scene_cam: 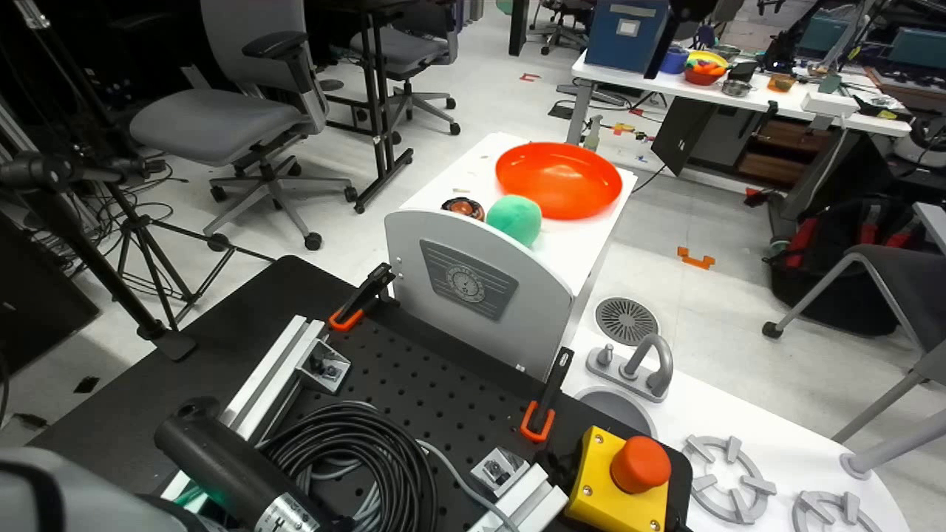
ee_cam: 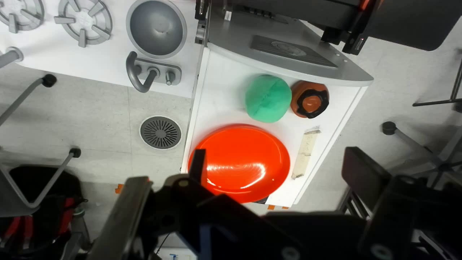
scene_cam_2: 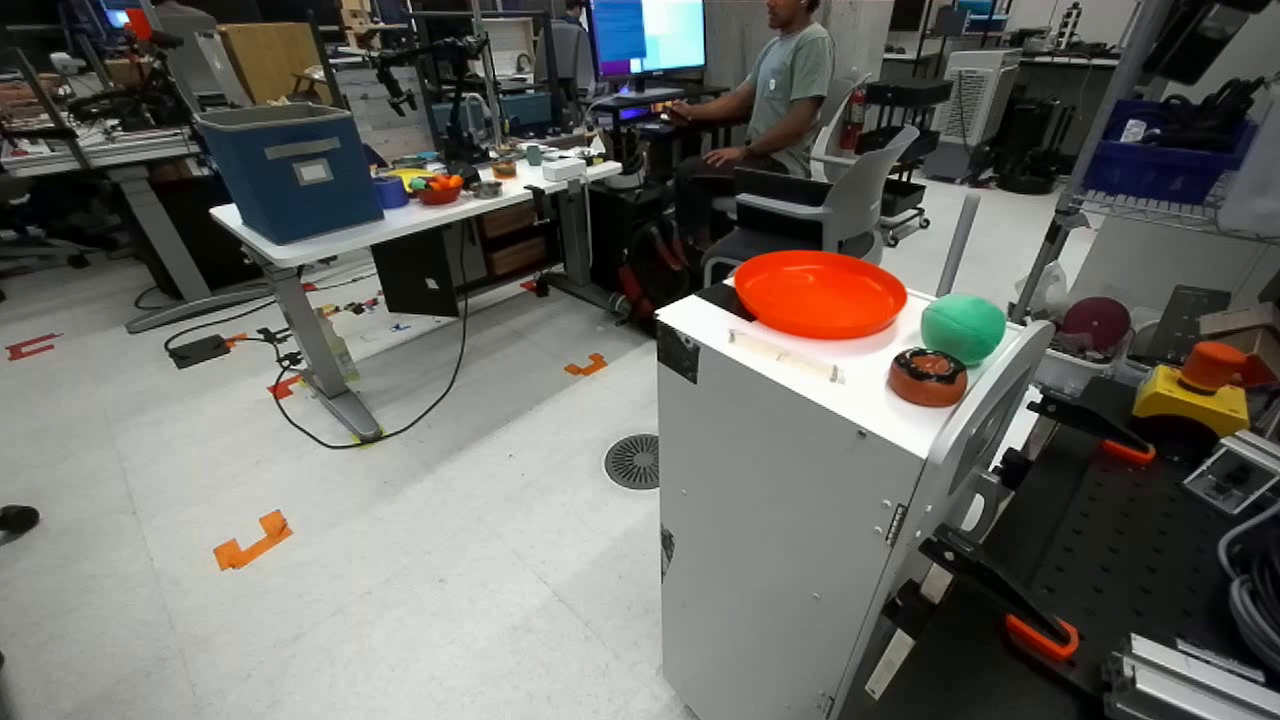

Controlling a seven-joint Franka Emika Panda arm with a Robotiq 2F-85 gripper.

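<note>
An orange-red plate [ee_cam: 242, 162] lies on the white cabinet top [ee_cam: 225, 95]. A green plush ball [ee_cam: 268, 99] rests between the plate and the grey upright panel [scene_cam: 483, 275]. Touching or nearly touching the ball is a round brown item with a black top [ee_cam: 309, 99]. My gripper is open above the plate end of the cabinet, its fingers [ee_cam: 362, 175] wide apart with nothing held. Its two dark fingertips also hang at the top edge of exterior view 1; part of the arm's pale base shows at the lower left there.
A tape strip [ee_cam: 305, 154] is stuck beside the plate. The toy sink [ee_cam: 156, 28], faucet [ee_cam: 143, 73] and burners [ee_cam: 84, 19] adjoin the cabinet. A black pegboard table with clamps [scene_cam: 541, 399] and an emergency-stop box [scene_cam: 616, 479] stands in front of the panel.
</note>
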